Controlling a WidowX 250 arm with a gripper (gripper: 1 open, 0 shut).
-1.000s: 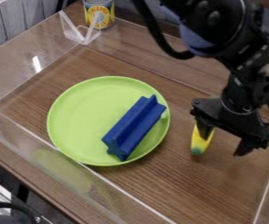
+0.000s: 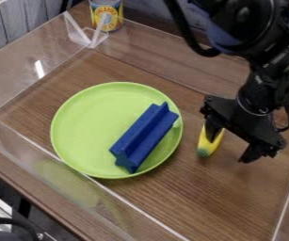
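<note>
The black gripper [image 2: 234,136] stands open low over the wooden table at the right, its left finger against a yellow banana [image 2: 207,147], whose upper part it partly hides. Left of them, a green plate [image 2: 76,122] holds a long blue block [image 2: 146,136].
A can [image 2: 105,16] stands at the back left by the clear side wall [image 2: 21,85] of the work area. The table [image 2: 191,202] is bare in the front right and behind the plate.
The gripper has shifted slightly left, staying over the banana, which has shifted slightly left and back with it.
</note>
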